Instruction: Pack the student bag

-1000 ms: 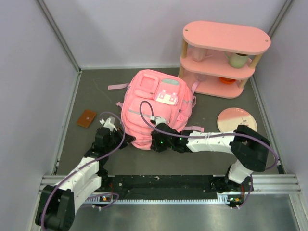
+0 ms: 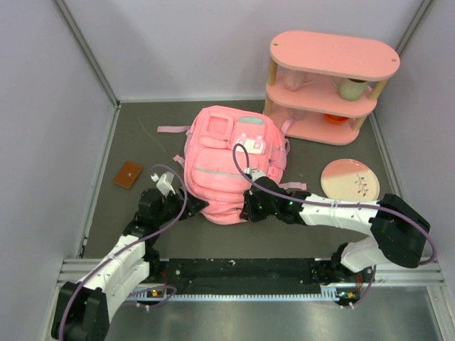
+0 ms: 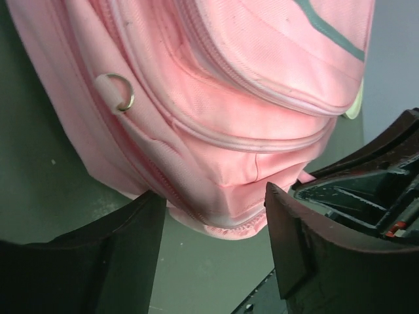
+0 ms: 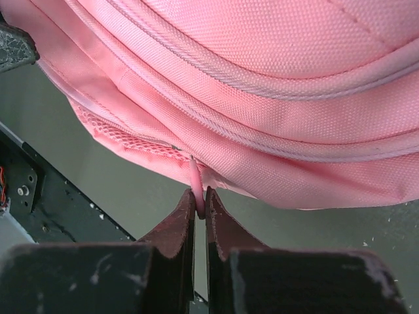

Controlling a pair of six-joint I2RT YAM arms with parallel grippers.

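A pink student bag (image 2: 220, 160) lies on the dark table, its lower end toward me. At that end my right gripper (image 2: 246, 213) is shut on a thin pink zipper pull (image 4: 196, 176), whose upper part shows above the fingertips in the right wrist view. My left gripper is part open at the bag's lower left corner. Pink fabric (image 3: 222, 203) shows between and beyond its fingers, and I cannot tell whether they touch it. One left finger (image 4: 16, 51) also appears at the right wrist view's upper left.
A brown notebook-like item (image 2: 128, 174) lies left of the bag. A pink shelf (image 2: 334, 57) with a green cup (image 2: 351, 89) stands at the back right. A round cream-and-pink plate (image 2: 350, 180) lies on the right, and bare table surrounds these things.
The right gripper has shifted to the right along the bag's lower edge. My left gripper has moved slightly right, and the bag's lower end has shifted rightward too.
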